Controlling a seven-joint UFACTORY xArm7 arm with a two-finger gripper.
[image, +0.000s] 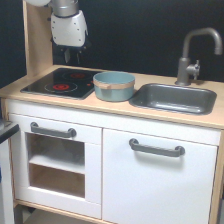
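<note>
My gripper (67, 52) hangs at the upper left, above the back of the black cooktop (57, 83), below a white arm housing. Its dark fingers blend into the dark background, so their opening is unclear. A teal pot (114, 88) with a pale band sits on the wooden counter at the cooktop's right, beside the steel sink (170, 98).
A grey faucet (186, 62) rises behind the sink. Below are an open cubby (57, 180) at the left and a white door (155, 190) with a grey handle. A wooden post stands at the left. The space above the counter's middle is clear.
</note>
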